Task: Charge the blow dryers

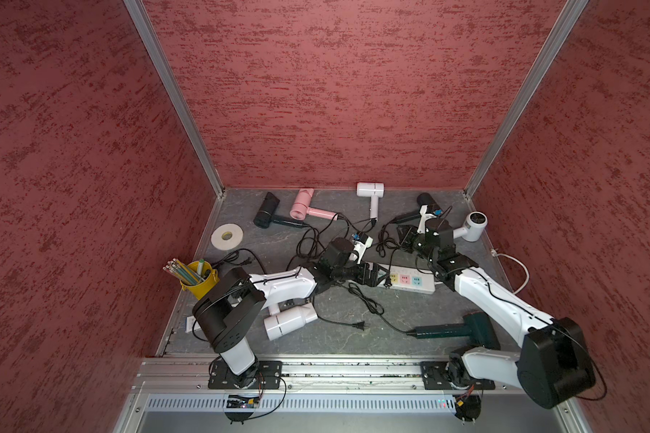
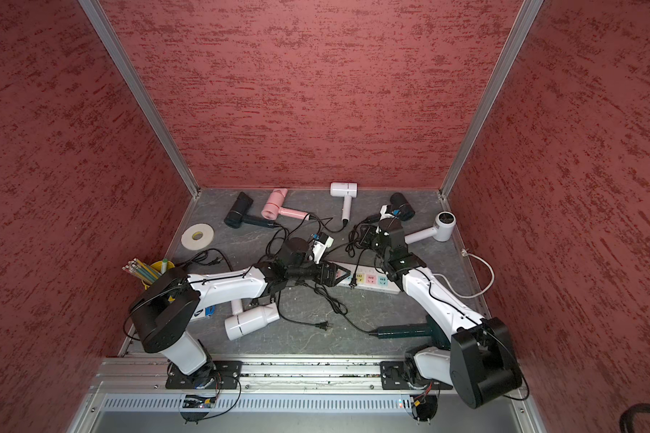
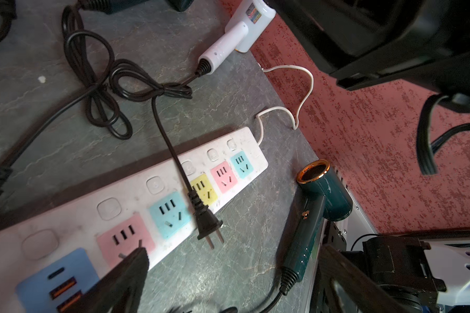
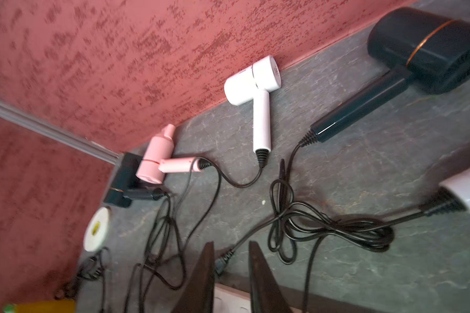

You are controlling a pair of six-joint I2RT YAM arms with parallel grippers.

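The white power strip [image 3: 141, 198], with coloured sockets, lies mid-table. Over it hangs a black cord whose two-pin plug [image 3: 209, 221] rests at the near edge, prongs free. My left gripper is open at the strip's left part, its fingers wide apart with nothing gripped. Behind the strip, my right gripper points across the table with a narrow gap between its fingers. Another plug [image 4: 221, 263] appears beside its left finger, apparently beyond it. Along the back are a white dryer [image 4: 261, 114], a pink dryer [image 4: 156, 156] and a dark dryer [image 4: 365, 101].
Coiled cords [image 4: 318, 224] clutter the area behind the strip. A green dryer [image 1: 444, 330] lies front right, a white dryer [image 1: 289, 322] front left with its plug [image 1: 359, 325] on bare table. A yellow pencil cup [image 1: 208, 283] and tape roll [image 1: 226, 236] stand left.
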